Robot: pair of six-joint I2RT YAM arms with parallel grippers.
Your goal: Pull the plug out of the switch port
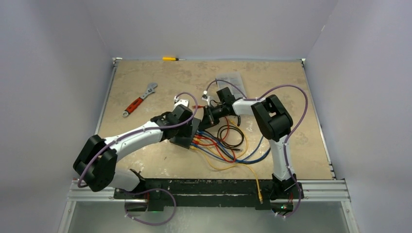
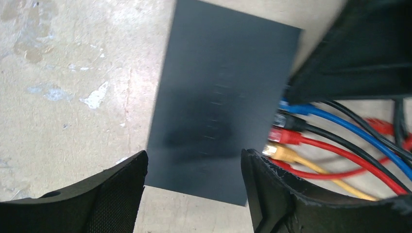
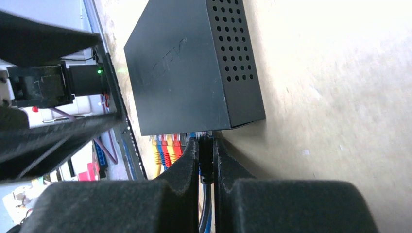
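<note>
The black switch box [image 2: 218, 92] lies flat on the table, a row of cable plugs along one edge. At the end of that row, my right gripper is shut on a black plug [image 3: 206, 165] with a black cable trailing from it. The plug's front end meets the box's port edge; how deep it sits cannot be made out. My left gripper stands open above the switch, nothing between its fingers. In the top view the left arm's gripper hides part of the box [image 1: 182, 141].
Red [image 2: 286, 136], yellow [image 2: 284, 153] and blue [image 2: 297, 108] plugs sit close beside the held one. Loose cables [image 1: 233, 145] coil right of the switch. A wrench [image 1: 141, 99], a screwdriver [image 1: 170, 58] and a clear case [image 1: 235, 80] lie farther back.
</note>
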